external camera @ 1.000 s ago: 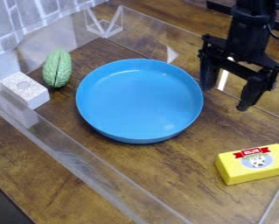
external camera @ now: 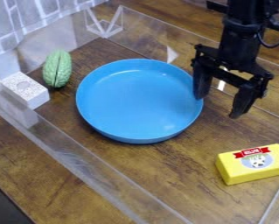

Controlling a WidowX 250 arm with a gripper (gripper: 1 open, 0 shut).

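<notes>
The black gripper [external camera: 226,92] hangs at the upper right, just right of a round blue tray [external camera: 136,99], its two fingers spread wide apart and nothing seen between them. A yellow box with a red and white label [external camera: 265,164] lies on the wooden table at the lower right, below the gripper. A ridged green oval object [external camera: 59,68] lies at the upper left, with a white block [external camera: 24,89] below it.
A clear plastic barrier runs round the work area. The wooden table [external camera: 142,184] is bare below the tray and between the tray and the yellow box. A grey curtain with white lines hangs at the top left.
The arm and gripper have shifted slightly down and to the left, toward the tray's right rim. The objects on the table have not moved.
</notes>
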